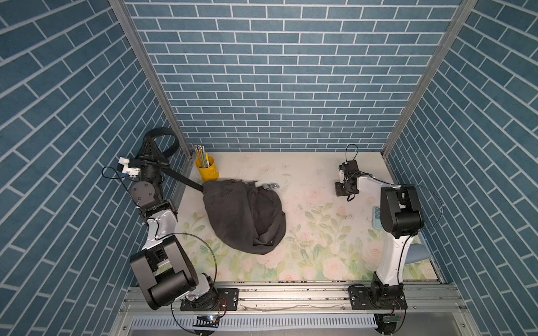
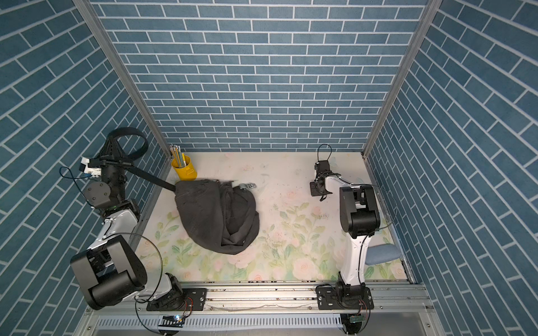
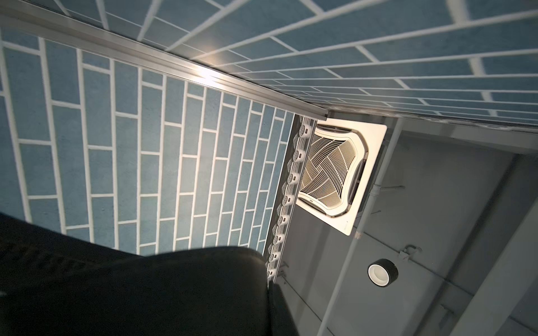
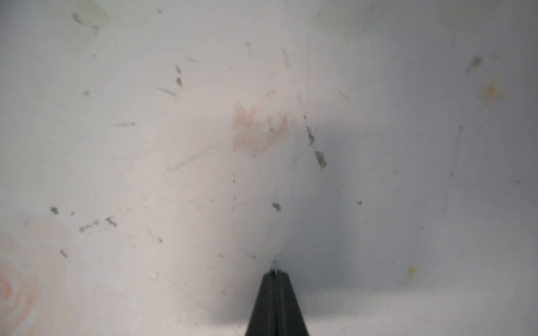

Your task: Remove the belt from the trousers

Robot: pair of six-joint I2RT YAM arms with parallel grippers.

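The dark grey trousers (image 1: 241, 215) lie bunched on the left half of the table. My left gripper (image 1: 149, 142) is raised by the left wall, shut on the black belt (image 1: 169, 133). From there the belt loops round and a strap of it runs down to the trousers' upper left corner. Whether its end still sits in a loop there cannot be told. In the left wrist view a large black shape (image 3: 207, 291) covers the lower left, hiding the grip. My right gripper is shut above bare table, nothing between its fingertips, well right of the trousers.
A yellow cup (image 1: 208, 169) of pencils stands at the back left, close to the strap. A small grey item (image 1: 270, 186) shows at the trousers' upper edge. Past the right arm lie a light-blue object (image 1: 377, 217) and a blue-grey pad (image 1: 416, 253). Mid-table is free.
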